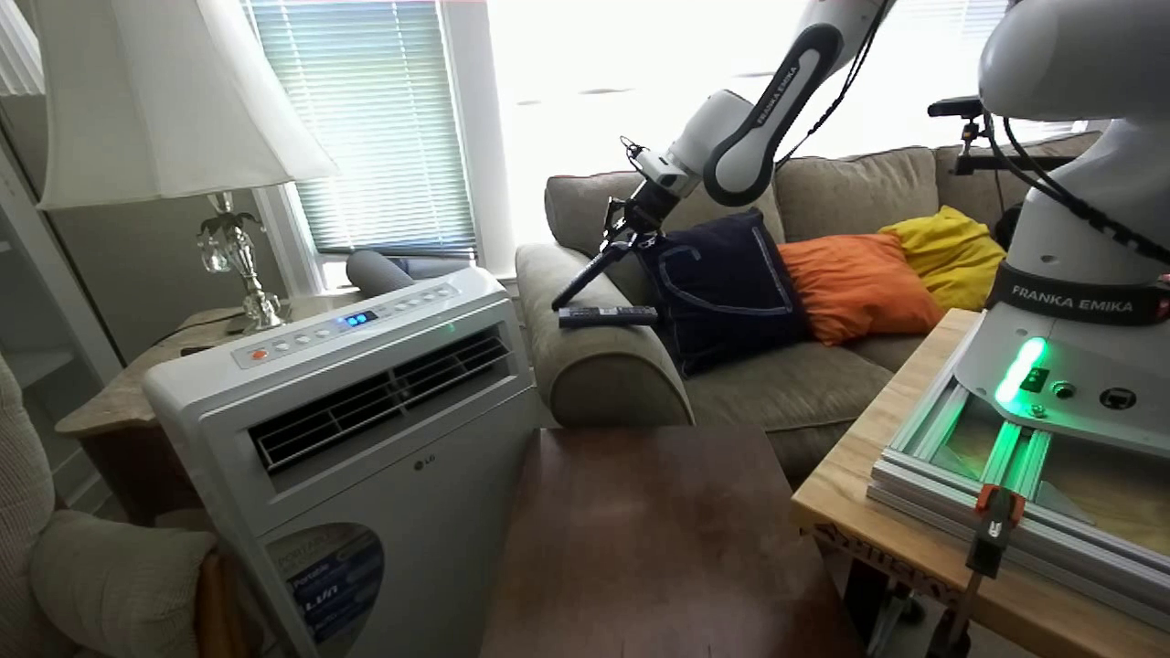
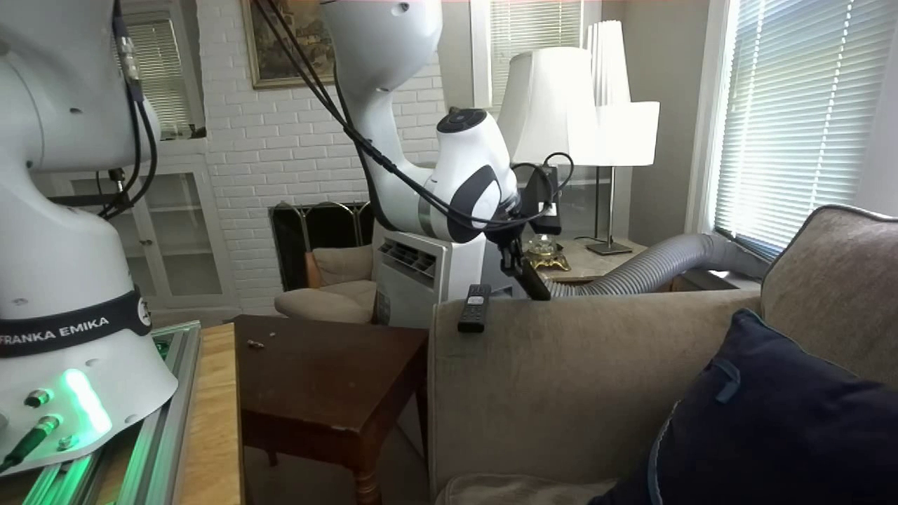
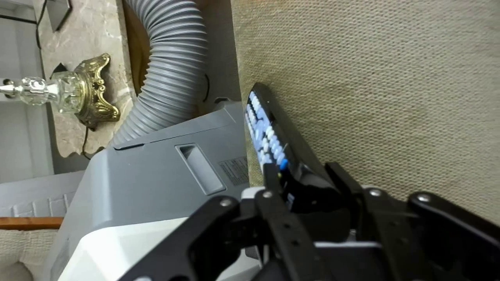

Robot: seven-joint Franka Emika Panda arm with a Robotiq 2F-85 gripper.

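Note:
My gripper (image 1: 622,239) is shut on a long black remote (image 1: 588,276), which slants down toward the top of the beige sofa arm (image 1: 598,367). In the wrist view, the held remote (image 3: 300,136) shows its pale buttons facing left, and its near end sits between my fingers. Its far end is at or just above the fabric; whether it touches is unclear. A second dark remote (image 2: 475,308) lies flat on the same sofa arm, nearer its front end, apart from my gripper (image 2: 513,257).
Close beside the sofa arm stands a white portable air conditioner (image 1: 362,439) with a grey hose (image 2: 673,261). A dark blue pillow (image 1: 724,291) leans inside the arm. The brown wooden table (image 1: 669,537) in front is mostly bare.

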